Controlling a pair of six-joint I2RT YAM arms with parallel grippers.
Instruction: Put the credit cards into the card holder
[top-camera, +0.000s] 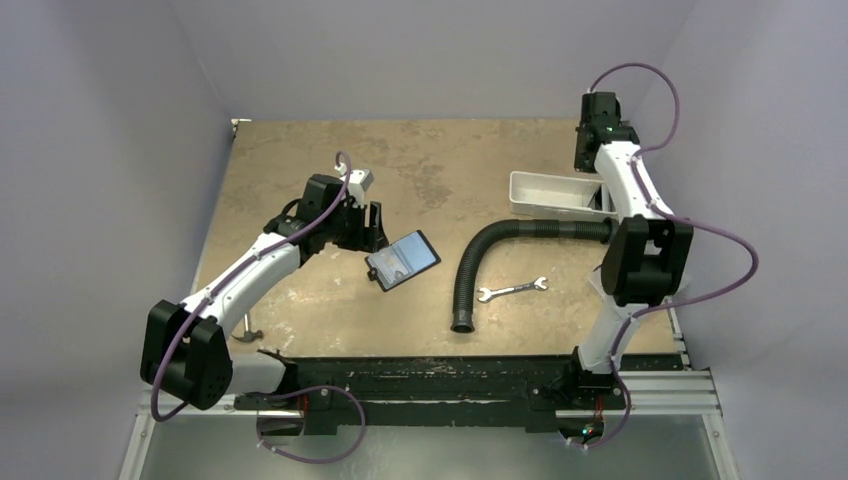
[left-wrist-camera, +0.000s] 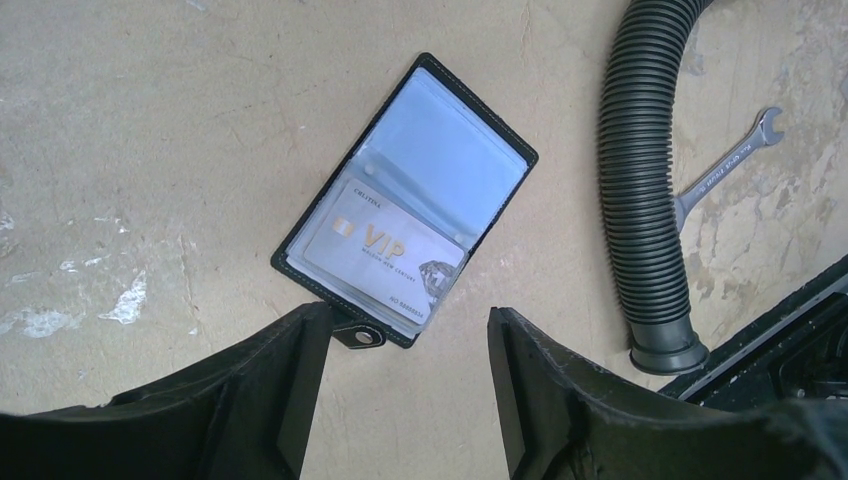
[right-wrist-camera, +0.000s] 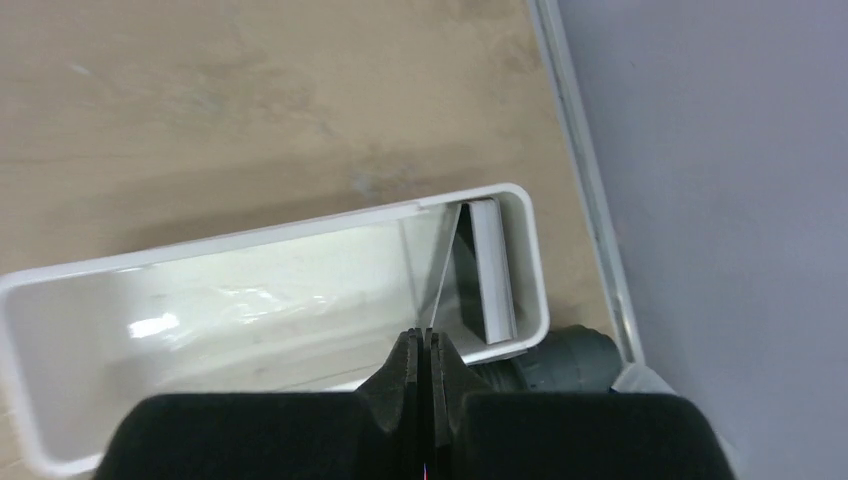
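In the right wrist view, a stack of cards (right-wrist-camera: 492, 270) stands on edge at the right end of the white box (right-wrist-camera: 300, 222). One thin card (right-wrist-camera: 447, 265) leans apart from the stack, a dark gap between them. My right gripper is above the box's near side, its tips pressed together with nothing between them; that card's lower end shows just beyond the tips. The open card holder (left-wrist-camera: 440, 150) lies flat in the left wrist view, a silver VIP card (left-wrist-camera: 385, 255) in its lower pocket. My left gripper stays open, level with the holder's near edge and empty.
A black ribbed hose (top-camera: 480, 260) curves between holder and box, running along the box's near side. Inside its bend lies a wrench (top-camera: 512, 290). A hammer (top-camera: 248, 332) rests at front left. Bare tabletop (top-camera: 430, 165) spreads across the back middle.
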